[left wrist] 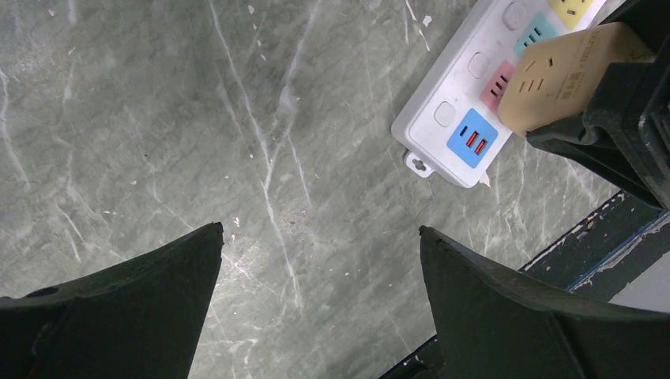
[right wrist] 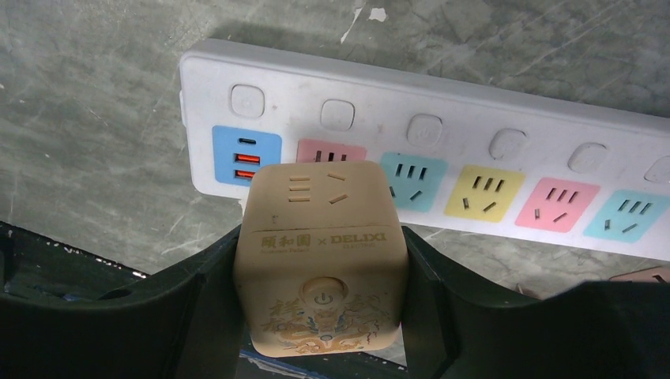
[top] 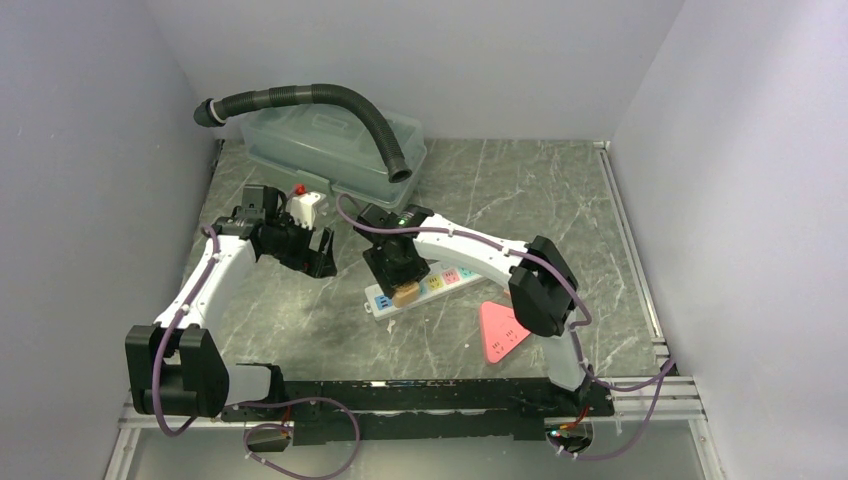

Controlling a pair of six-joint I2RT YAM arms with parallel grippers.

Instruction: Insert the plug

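Observation:
My right gripper is shut on a tan plug (right wrist: 320, 229), an adapter with sockets and a round button on its faces. The plug is over the near edge of the white power strip (right wrist: 300, 75), covering part of the pink socket beside the blue USB panel. Its prongs are hidden, so whether it touches the strip cannot be told. In the left wrist view the plug (left wrist: 545, 83) appears beside the strip's USB end (left wrist: 446, 130). Left of the strip, my left gripper stands open above bare table, with nothing between its fingers.
A pink triangular socket block (top: 502, 332) lies right of the strip, partly near the right arm. A clear plastic box (top: 330, 145) stands at the back, with a black hose (top: 345, 97) above it. The table's back right is free.

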